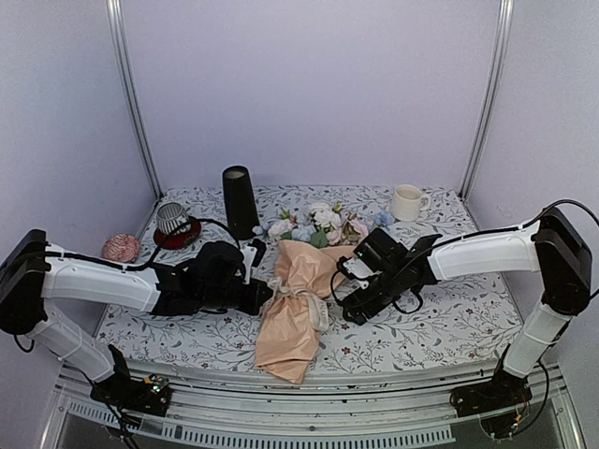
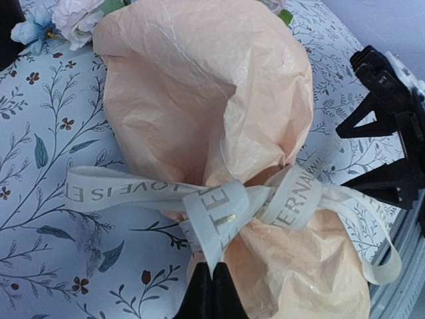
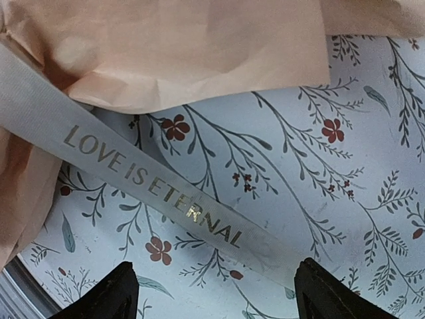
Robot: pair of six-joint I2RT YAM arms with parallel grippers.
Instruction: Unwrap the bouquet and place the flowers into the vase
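A bouquet of pink, white and blue flowers (image 1: 323, 224) lies on the table, wrapped in peach paper (image 1: 290, 323) and tied with a white lettered ribbon (image 2: 289, 203). My left gripper is shut on a tail of that ribbon, which narrows down between its fingertips in front of the knot. To the right of the wrap, my right gripper (image 1: 350, 307) is open. Its two fingers (image 3: 109, 296) stand apart in the right wrist view, with a loose ribbon end reaching toward the right-hand one. The dark, tall vase (image 1: 241, 201) stands upright behind the left arm.
A white mug (image 1: 408, 202) stands at the back right. At the left are a striped cup (image 1: 172, 218) on a dark red saucer (image 1: 190, 234) and a round reddish patterned object (image 1: 121, 248). Patterned tabletop lies clear at the right front.
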